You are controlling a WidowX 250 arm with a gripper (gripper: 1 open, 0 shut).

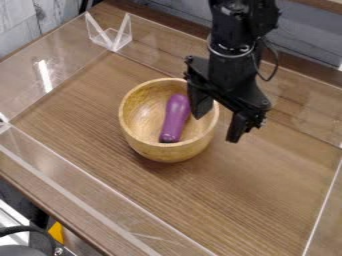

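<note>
A yellow round bowl (140,139) sits left of centre on the wooden table, with a long purple object (175,116) lying inside it. The dark robot gripper (219,120) hangs over the right side of the bowl, open, its fingers spread on either side of the bowl's right rim region.
A clear, angular plastic object (111,30) stands at the back left. The wooden table (254,200) is bare at the front and right. Dark cables and a small yellow item show at the lower left corner beyond the table edge.
</note>
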